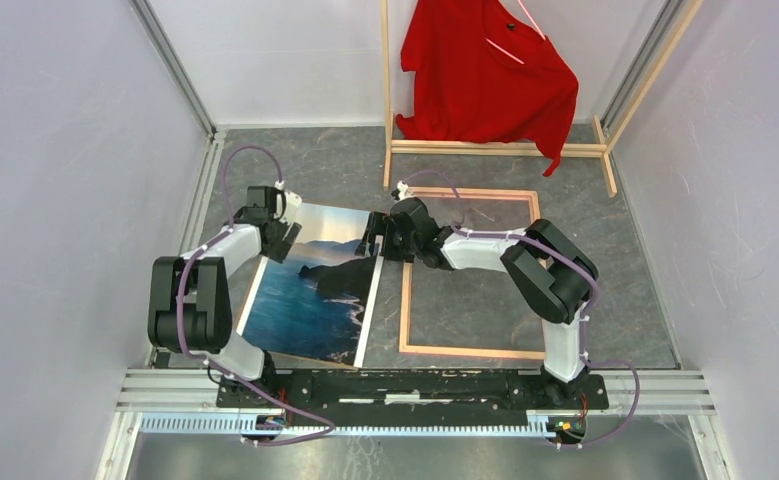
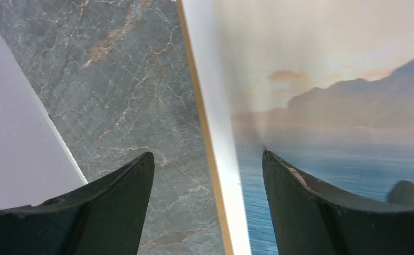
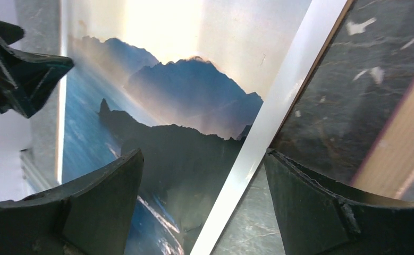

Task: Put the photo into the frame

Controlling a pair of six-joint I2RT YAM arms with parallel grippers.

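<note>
The photo (image 1: 310, 300), a seascape with white borders on a thin board, lies flat on the grey floor at the left. The empty wooden frame (image 1: 470, 351) lies to its right. My left gripper is open low over the photo's left edge, the white border between its fingertips. My right gripper is open at the photo's right border (image 3: 295, 69), one fingertip at that edge, close beside the frame's side (image 3: 388, 149).
A wooden rack (image 1: 495, 150) with a red shirt (image 1: 480, 80) stands at the back. Walls close in on both sides. Bare floor shows right of the frame.
</note>
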